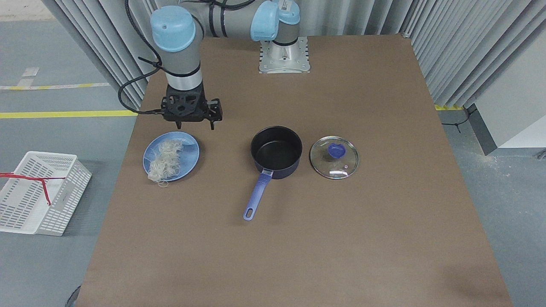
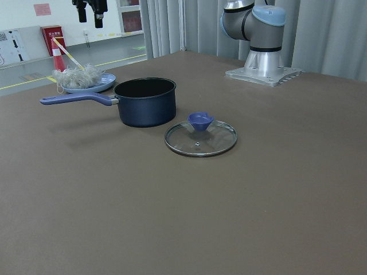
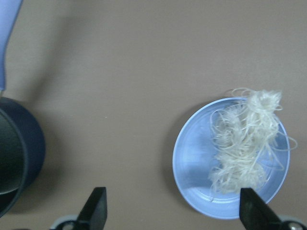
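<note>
My gripper (image 1: pixel 195 124) hangs open just behind and above a blue plate (image 1: pixel 189 158) holding white noodle-like strands (image 1: pixel 164 159), which spill over its rim. In the wrist view the two fingers are wide apart with nothing between them, the plate (image 3: pixel 196 158) ahead at right. A dark saucepan (image 1: pixel 271 148) with a blue handle (image 1: pixel 256 199) stands right of the plate. A glass lid (image 1: pixel 325 161) with a blue knob (image 1: pixel 336 150) lies to the right of the pan.
The brown table (image 1: pixel 297 245) is clear in front and at the right. The arm base (image 1: pixel 284 59) stands at the back edge. A white basket (image 1: pixel 71 204) sits on the floor at left.
</note>
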